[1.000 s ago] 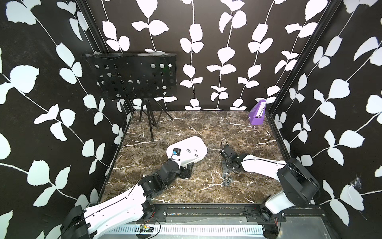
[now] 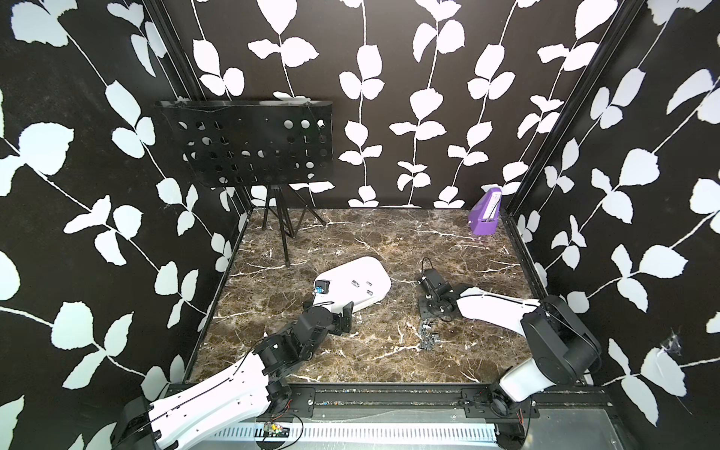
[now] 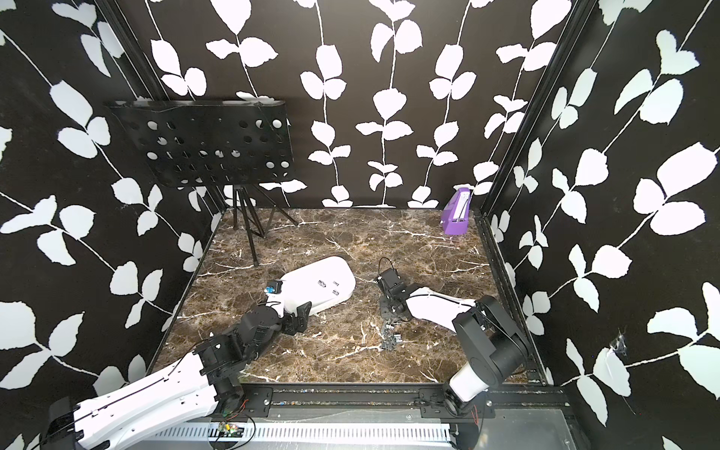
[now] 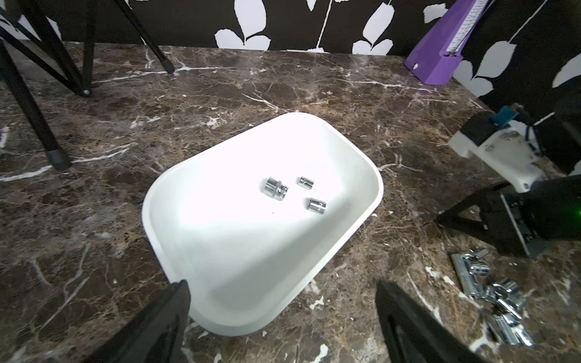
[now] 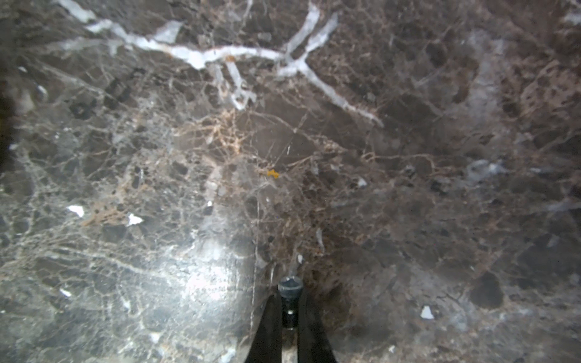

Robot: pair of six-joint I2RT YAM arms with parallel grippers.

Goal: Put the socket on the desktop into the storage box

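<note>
The white storage box (image 4: 205, 242) lies on the marble desktop with three silver sockets (image 4: 276, 188) inside. Over its near left end, my left gripper is spread open, nothing between its fingers. Several loose metal sockets (image 4: 505, 302) lie heaped on the desktop to the right of the box. Just behind this heap, my right gripper points down, its fingers nearly together. A small, dark metallic piece (image 5: 291, 286) shows between those fingertips, apparently a socket; its lower part is hidden by the fingers.
A purple metronome-like object (image 2: 486, 211) stands at the back right corner. At the back left, a black music stand (image 2: 247, 142) rests on tripod legs. Desktop is clear between the box and the right arm, and along the back.
My left gripper has shifted slightly left over the box's near end. The right arm has moved only a touch. The heap and the sockets in the box look unchanged.
</note>
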